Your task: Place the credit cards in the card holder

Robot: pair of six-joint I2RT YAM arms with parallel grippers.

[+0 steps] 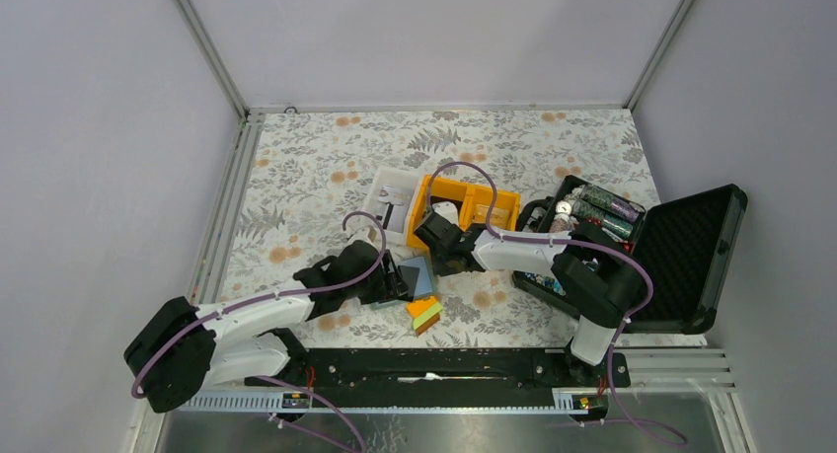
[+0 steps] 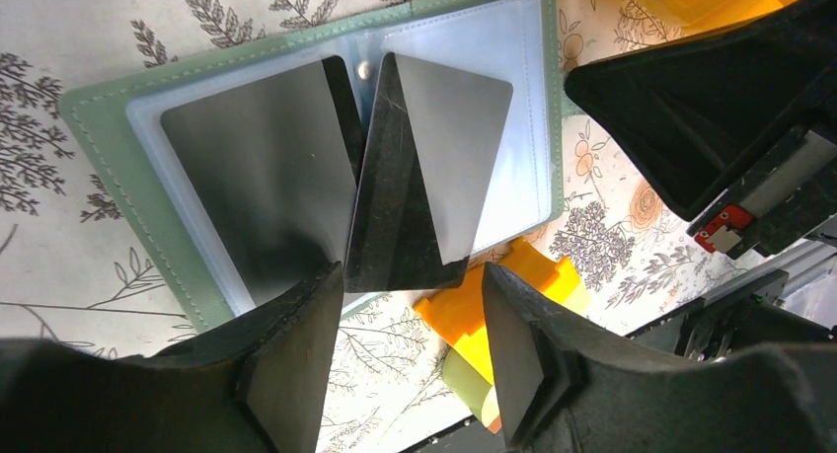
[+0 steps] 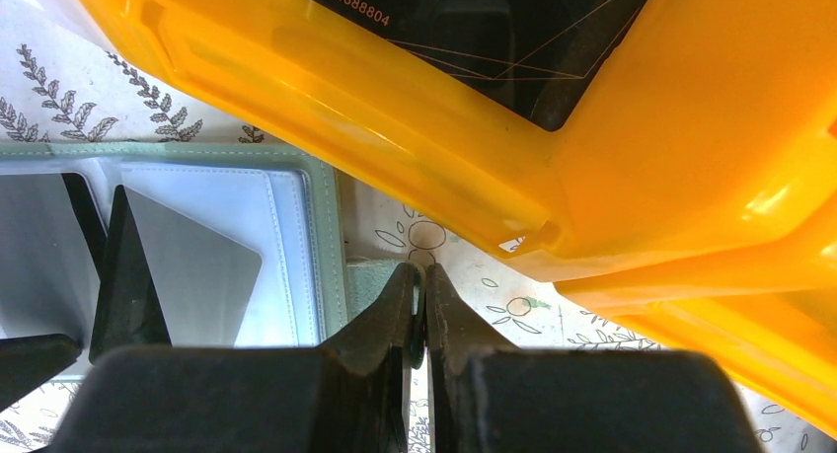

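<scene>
The green-edged card holder (image 2: 247, 37) lies open on the table, a dark card (image 2: 276, 167) in its left pocket. A second black card (image 2: 385, 236) sits tilted, partly beneath the frosted right pocket (image 2: 459, 137), its lower end sticking out past the holder's edge. My left gripper is open around that lower end, with no visible grip on it. On the holder's right side my right gripper is shut on the green strap (image 3: 370, 280). Another black card (image 3: 494, 38) lies in the yellow box (image 3: 326, 98).
Behind the holder stand the yellow box and a white tray (image 1: 372, 195). An orange and green object (image 1: 425, 316) lies just in front of it. At the right is an open black case (image 1: 632, 325) full of items. The table's far left is clear.
</scene>
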